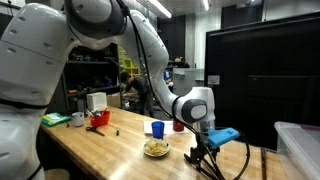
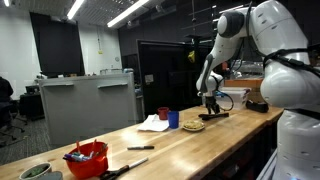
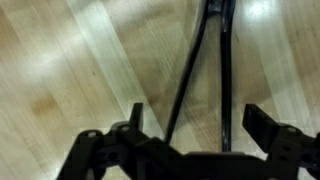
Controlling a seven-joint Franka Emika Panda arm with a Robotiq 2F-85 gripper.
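Note:
In the wrist view, a black tong-like tool [image 3: 226, 75] with two thin arms lies over the light wooden table. Its arms meet near the top edge and spread apart toward my gripper. The fingers stand open, one finger on either side of the two arms, with a gap on both sides. From exterior view 1 the gripper [image 1: 203, 158] points down low over the right part of the table; dark shapes around it make contact hard to judge. Exterior view 2 shows the gripper [image 2: 210, 106] small, at the far end of the table.
A plate of yellowish food [image 1: 156, 148] sits left of the gripper, with a blue cup [image 1: 158, 129] and a red mug [image 1: 178, 126] behind. A red basket [image 2: 87, 160] and dark-handled utensils [image 2: 122, 170] lie at the other end. Bare table [image 2: 190, 150] stretches between.

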